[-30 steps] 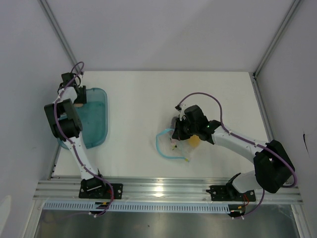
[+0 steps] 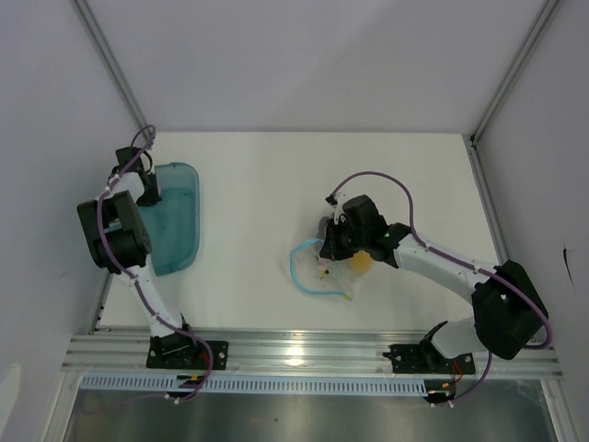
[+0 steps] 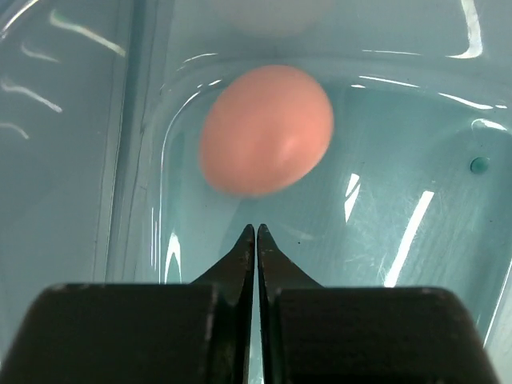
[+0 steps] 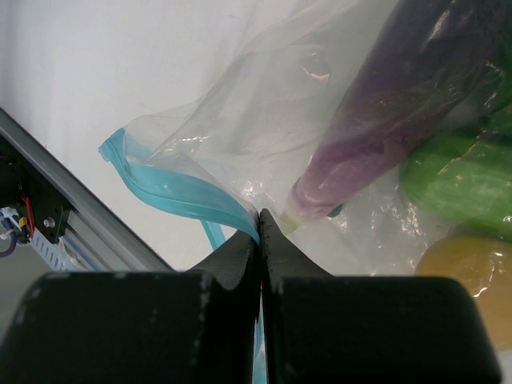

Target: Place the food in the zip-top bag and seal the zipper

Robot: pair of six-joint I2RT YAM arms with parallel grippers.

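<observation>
In the left wrist view the pink egg-shaped food [image 3: 266, 130] is inside the teal bin [image 3: 384, 200], beyond my fingertips. My left gripper is shut, its tips meeting with nothing between them. In the top view that arm reaches over the far left end of the bin and hides the egg. My right gripper is shut on the blue zipper edge [image 4: 188, 195] of the clear zip top bag [image 4: 264, 96]. Through the plastic show a purple eggplant [image 4: 360, 152], a green food [image 4: 460, 178] and a yellow-orange food [image 4: 472, 276].
The teal bin [image 2: 187, 226] stands at the table's left edge, with its walls close around the left gripper. Between bin and bag the white table [image 2: 248, 221] is bare. A metal rail [image 2: 294, 343] runs along the front.
The left gripper's view has shifted and the wrist has moved slightly. My left gripper has just closed short of the pink egg in the teal bin and missed it. The right arm looks still.
</observation>
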